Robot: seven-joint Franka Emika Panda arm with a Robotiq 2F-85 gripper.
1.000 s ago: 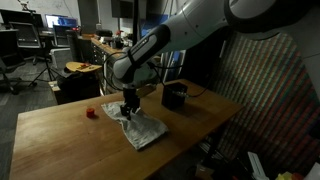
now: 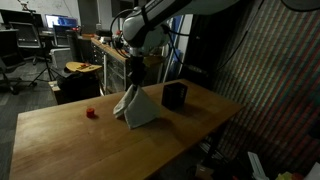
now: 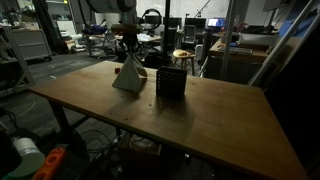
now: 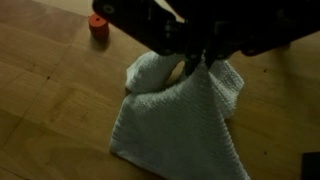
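Observation:
A light grey cloth (image 2: 138, 107) hangs in a peak from my gripper (image 2: 136, 84), its lower edges around the wooden table. In the wrist view the gripper is shut on the cloth (image 4: 180, 123), whose folds gather just under the dark fingers. From the other side, the raised cloth (image 3: 130, 78) forms a tent shape beside the black box. The exact grip point is dark and hard to make out.
A black box (image 2: 174, 95) stands right of the cloth; in the second exterior view the box (image 3: 171, 83) looks like a mesh holder. A small red object (image 2: 90, 112) lies to the left. The table's front left (image 2: 60, 150) is bare.
The gripper has risen, lifting the cloth from lying spread on the table into a hanging peak. The red object and black box have stayed put.

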